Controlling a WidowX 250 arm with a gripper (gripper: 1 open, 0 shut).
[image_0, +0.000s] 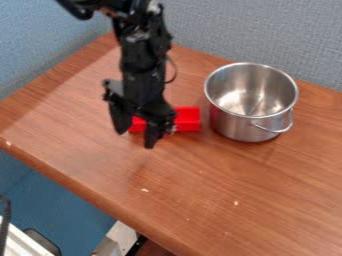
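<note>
My black gripper (136, 128) hangs over a red block (186, 119) on the wooden table, blurred, with its fingers at the block's left part and partly hiding it. Whether the fingers are closed on it is unclear. A steel pot (251, 101) with side handles stands just right of the block, upright.
The wooden table (227, 190) is clear in front and to the right. Its left edge drops to a blue floor, with white and dark objects at the lower left. A grey padded wall runs along the back.
</note>
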